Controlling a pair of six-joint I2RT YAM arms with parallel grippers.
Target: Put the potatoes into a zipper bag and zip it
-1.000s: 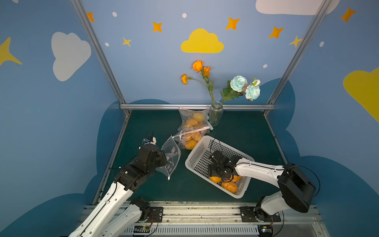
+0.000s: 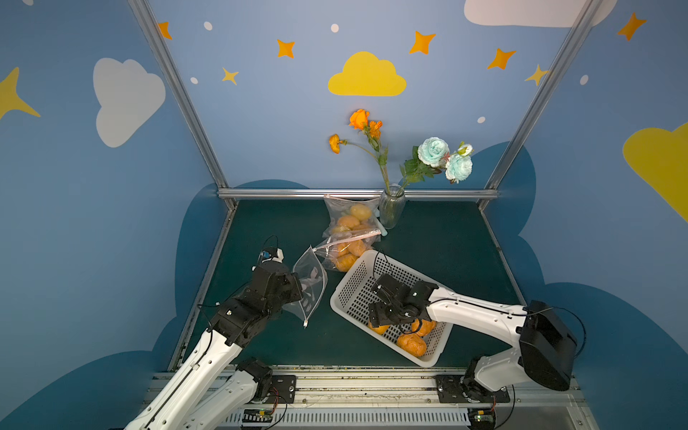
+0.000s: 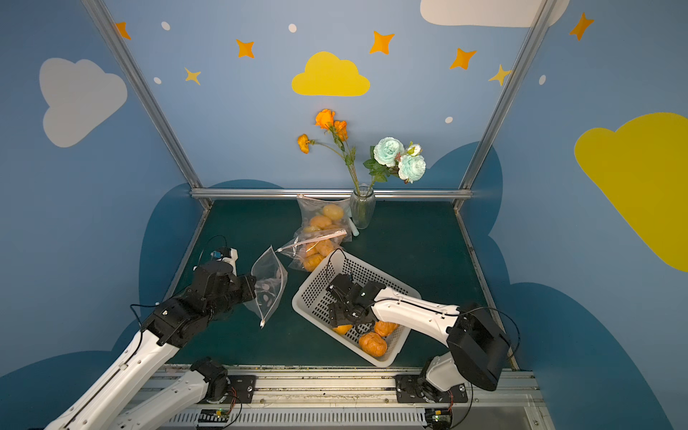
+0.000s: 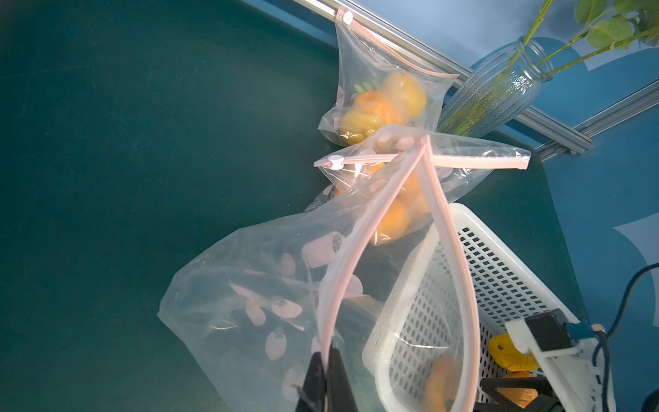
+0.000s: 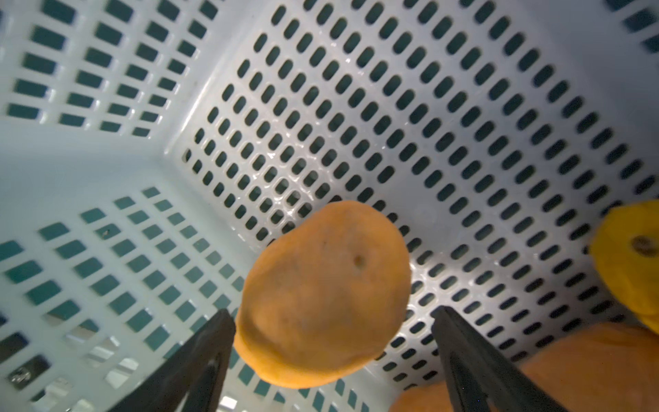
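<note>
My left gripper is shut on the pink rim of a clear zipper bag (image 4: 274, 295). The bag's mouth gapes open towards the basket, and no potato shows inside it. Within the grey-white basket (image 2: 344, 304), my right gripper is open and low over an orange-brown potato (image 5: 329, 288). That potato lies against the basket's wall, between the fingers in the right wrist view, with a gap on the right side. Another potato (image 5: 597, 370) and a yellow one (image 5: 631, 261) lie to the right. From above, one potato (image 2: 411, 345) sits in the basket's near corner.
Two filled bags lie behind the basket, the nearer filled bag (image 2: 347, 252) against the farther filled bag (image 2: 352, 215). A glass vase (image 2: 391, 208) of flowers stands at the back. Green table (image 2: 458, 236) is clear at the right rear and far left.
The basket has shifted slightly left and towards the front. My right gripper has also moved a little left and towards the front. The left arm and its bag stay still.
</note>
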